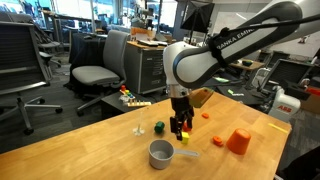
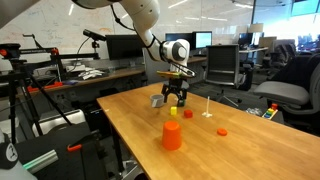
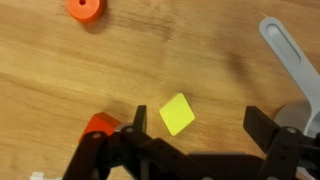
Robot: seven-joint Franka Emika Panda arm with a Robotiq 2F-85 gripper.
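Note:
My gripper is open and holds nothing. In the wrist view a small yellow block [image 3: 177, 114] lies on the table, lined up between the fingers and nearer the left one. A red block [image 3: 99, 126] rests beside the left finger. The grey metal cup [image 3: 294, 116] is partly hidden behind the right finger. In exterior view 1 the gripper [image 1: 182, 128] hangs just above the yellow block [image 1: 185, 139], and the cup [image 1: 161, 153] stands upright towards the camera.
The cup has a grey handle. An orange cup [image 1: 238, 142] stands to the right, with a small red-orange piece [image 1: 218, 141] near it. A dark green object [image 1: 159, 128] sits behind the metal cup. The table's left part is bare.

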